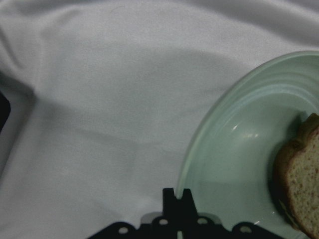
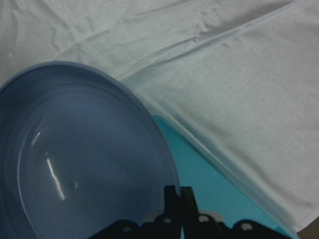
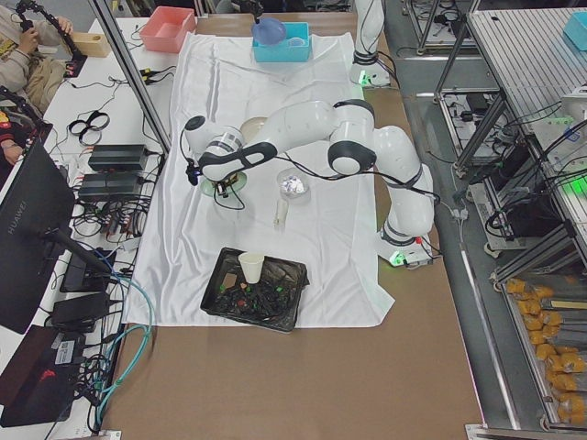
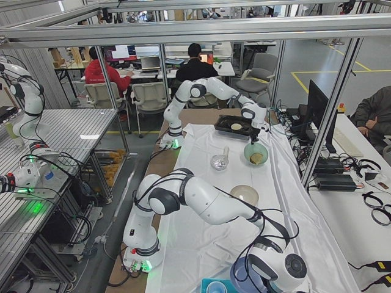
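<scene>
The pale green bowl (image 4: 263, 150), with a sandwich slice (image 1: 301, 179) inside, is held up above the white cloth; my left gripper is shut on its rim. The blue bowl (image 3: 269, 30) is over the turquoise bin (image 3: 282, 53), its rim held in my right gripper. In the right wrist view the bowl fills the left side, with the bin's turquoise floor beside it.
A black tray (image 3: 220, 302) with a white cup (image 3: 251, 266) sits at the near end in the camera left view. A beige plate (image 4: 244, 195), foil-like round item (image 4: 219, 162) and pale cylindrical item (image 3: 281, 213) lie on the cloth.
</scene>
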